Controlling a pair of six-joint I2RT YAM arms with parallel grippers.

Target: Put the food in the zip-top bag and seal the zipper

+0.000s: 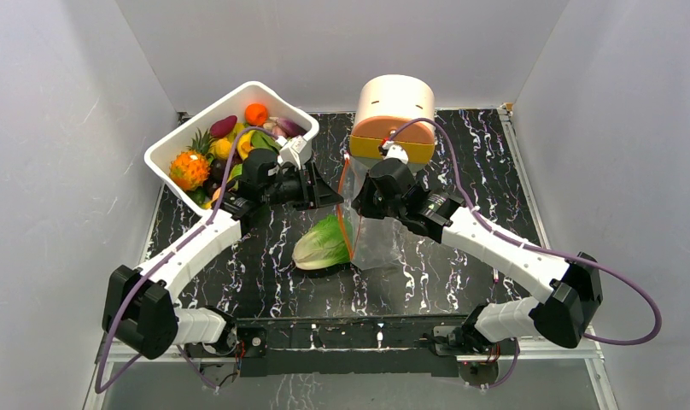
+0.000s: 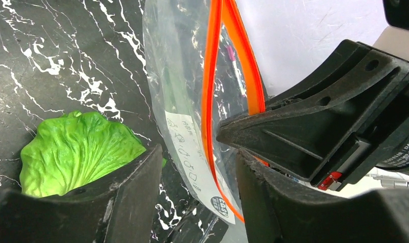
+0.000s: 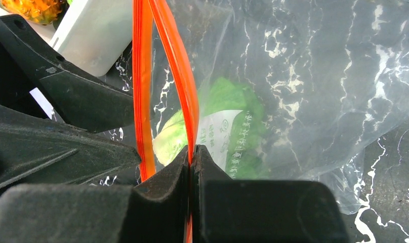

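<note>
A clear zip top bag [image 1: 378,243] with orange zipper strips stands upright in the middle of the table. My right gripper is shut on one orange strip [image 3: 178,66] of its mouth. On the other side, my left gripper is part open, its fingers [image 2: 136,192] apart at the bag's near strip [image 2: 208,91]. In the right wrist view its fingertips come close to that strip; whether they touch it I cannot tell. A green lettuce [image 1: 322,245] lies on the table outside the bag, left of its mouth and partly behind the clear film.
A white bin [image 1: 160,156] full of toy fruit and vegetables stands at the back left. A cream and yellow drum-shaped box [image 1: 396,94] stands behind the bag. To the right of the bag the dark marbled table [image 1: 482,171] is clear except for a pink and white pen.
</note>
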